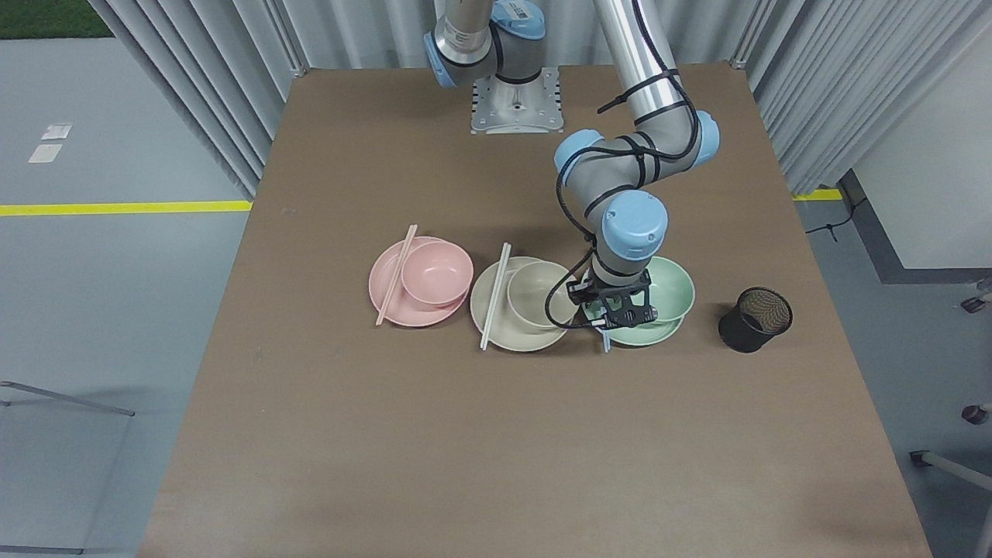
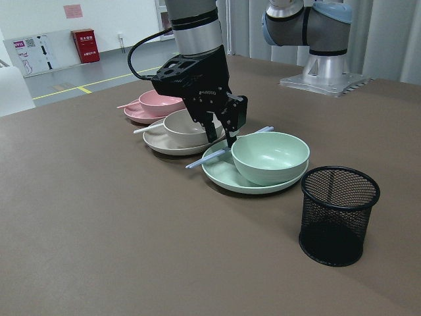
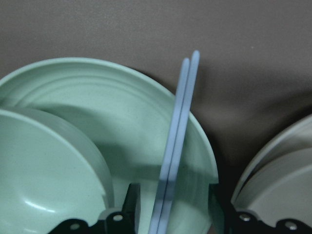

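Observation:
A pair of light blue chopsticks (image 3: 171,161) rests across the left side of the mint plate (image 3: 97,83), beside the mint bowl (image 3: 44,180). My gripper is low over that plate with its fingers apart, one either side of the chopsticks, nothing seen held. In the front view the gripper (image 1: 614,311) hides part of this setting; in the left view it stands at the plate's far edge.
A cream setting (image 1: 544,293) is close beside, then a pink setting (image 1: 437,270), both with chopsticks. A black mesh cup (image 1: 755,325) stands apart at the right. The near table (image 1: 530,446) is clear.

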